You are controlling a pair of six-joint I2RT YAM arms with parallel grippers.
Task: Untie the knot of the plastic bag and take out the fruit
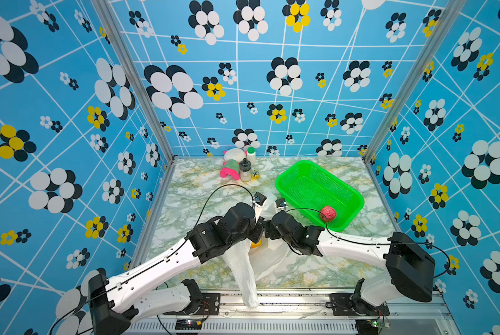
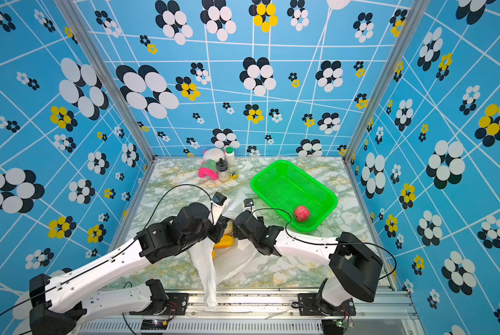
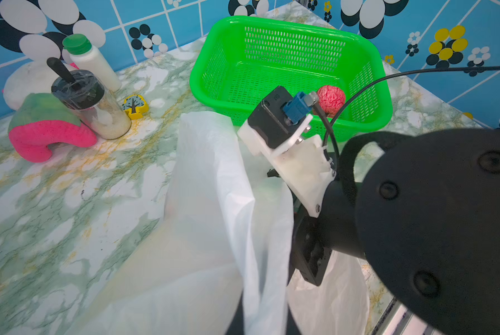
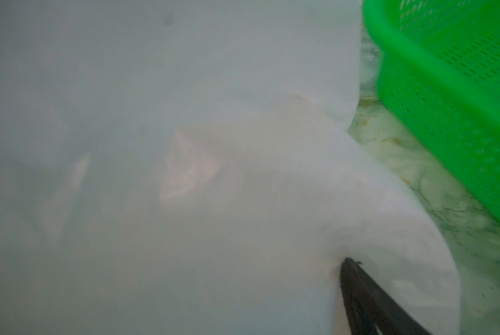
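Observation:
The white plastic bag (image 2: 202,268) lies untied in the middle of the table, its mouth spread. A yellow-orange fruit (image 2: 223,242) shows in it, with part of a tan round one (image 2: 228,228) behind. My left gripper is shut on a gathered fold of the bag's edge. Against the bag's mouth, facing it, is my right gripper (image 2: 235,227). In the right wrist view bag film fills most of the picture, and only a dark finger (image 4: 367,296) shows against it; how wide the fingers stand is hidden. A pinkish-red wrinkled ball (image 3: 331,100) sits in the green basket (image 3: 294,30).
At the back left stand a white bottle with a green cap (image 3: 92,61), a jar with a dark lid (image 3: 96,106), a pink-green plush (image 3: 49,128) and a small yellow block (image 3: 134,106). Bare table (image 1: 177,206) lies to the left.

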